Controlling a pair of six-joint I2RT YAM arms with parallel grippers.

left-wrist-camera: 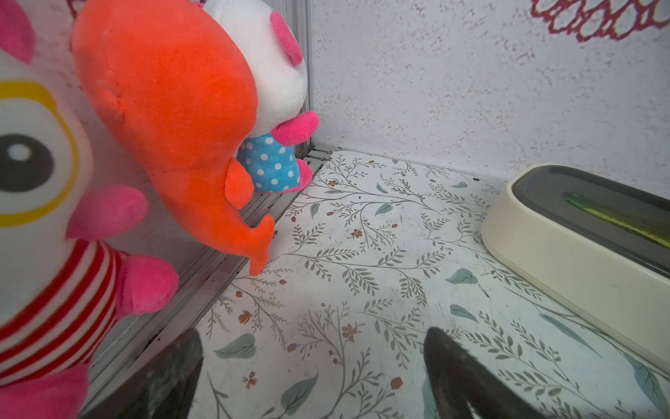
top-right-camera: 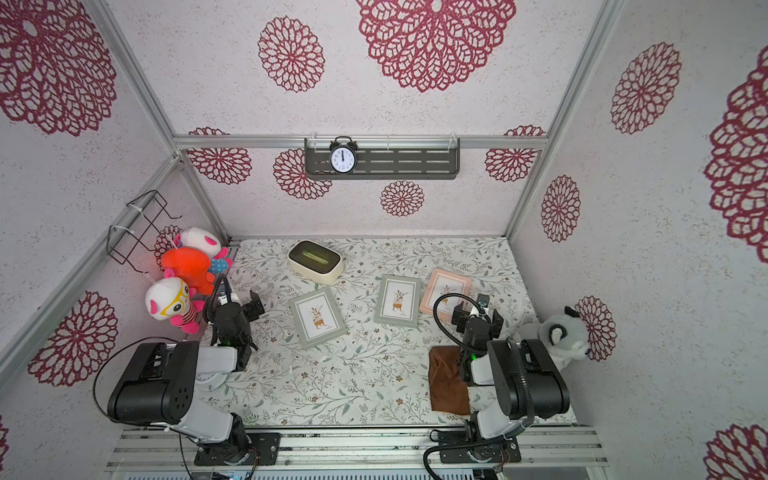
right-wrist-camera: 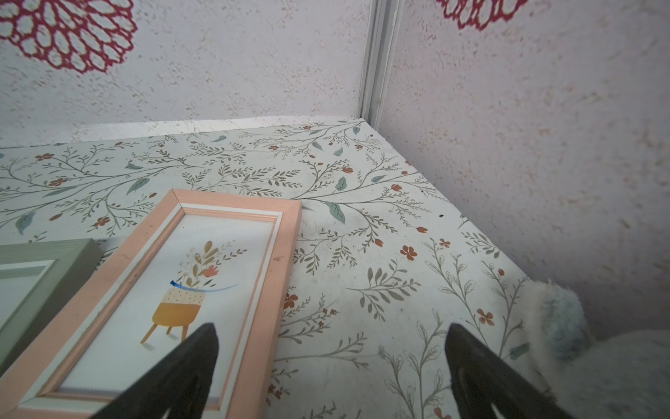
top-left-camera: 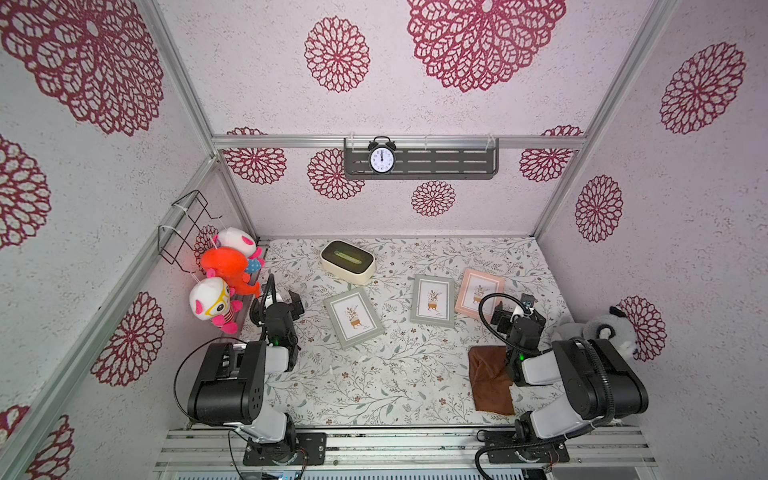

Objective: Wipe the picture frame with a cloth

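Three picture frames lie flat on the table: a tilted grey-green one (top-left-camera: 337, 325) on the left, another grey-green one (top-left-camera: 415, 301) near the middle, and a pink one (top-left-camera: 465, 293) overlapped in view by the right arm's cable. In the right wrist view a blue streak (right-wrist-camera: 202, 287) crosses the pink frame's (right-wrist-camera: 280, 265) picture. A brown cloth (top-left-camera: 489, 382) is spread at the front right, partly hidden by the right arm. My right gripper is open and empty, beside the pink frame. Near the plush toys, my left gripper stands open and empty.
A cream tissue box (top-left-camera: 360, 274) with a dark lid stands at the back left. Plush toys (top-left-camera: 228, 268) line the left edge, and a grey plush (top-left-camera: 612, 332) sits at the right. The table's front middle is clear. A clock (top-left-camera: 382, 158) sits on the wall shelf.
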